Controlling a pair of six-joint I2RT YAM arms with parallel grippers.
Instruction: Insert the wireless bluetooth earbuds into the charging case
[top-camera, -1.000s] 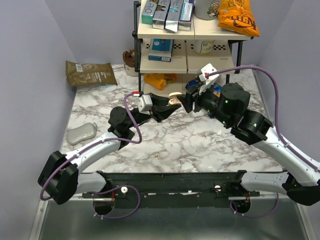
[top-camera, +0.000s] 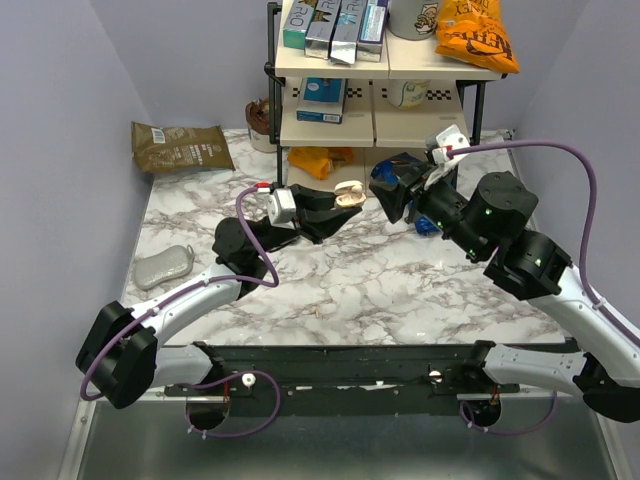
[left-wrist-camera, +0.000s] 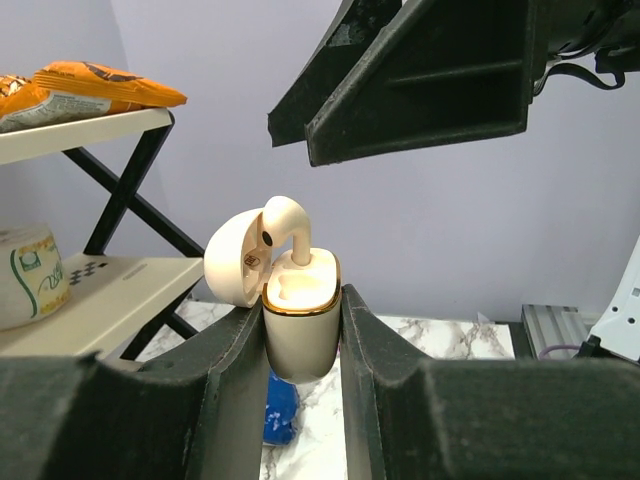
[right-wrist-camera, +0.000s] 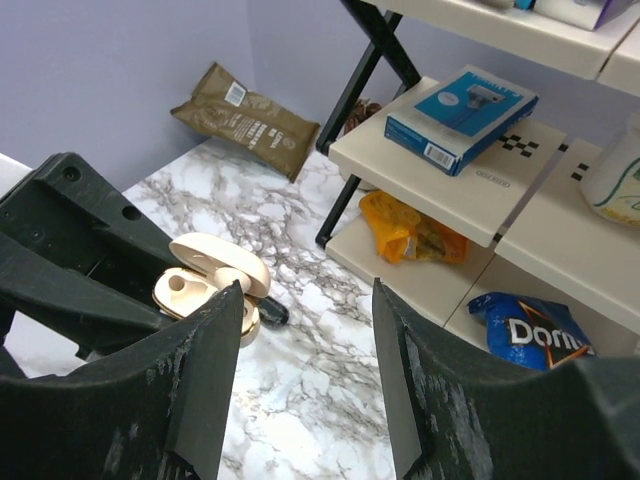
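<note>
My left gripper is shut on the cream charging case (left-wrist-camera: 300, 340), held upright with its lid (left-wrist-camera: 232, 255) open and an earbud (left-wrist-camera: 286, 222) standing in it, seen in the left wrist view. In the top view the case (top-camera: 349, 196) is at the tip of the left gripper. My right gripper is open, just to the right of the case (top-camera: 349, 205), with nothing visible between its fingers; in the left wrist view its fingers hang above the case.
A shelf rack (top-camera: 330, 132) with boxes, bags and cups stands behind both grippers. A brown bag (top-camera: 180, 148) lies at the back left and a grey pouch (top-camera: 164, 267) at the left. The front middle of the marble table (top-camera: 330, 310) is clear.
My right arm has drawn back from the case, up and to the right. The left gripper with the case has stayed nearly still.
</note>
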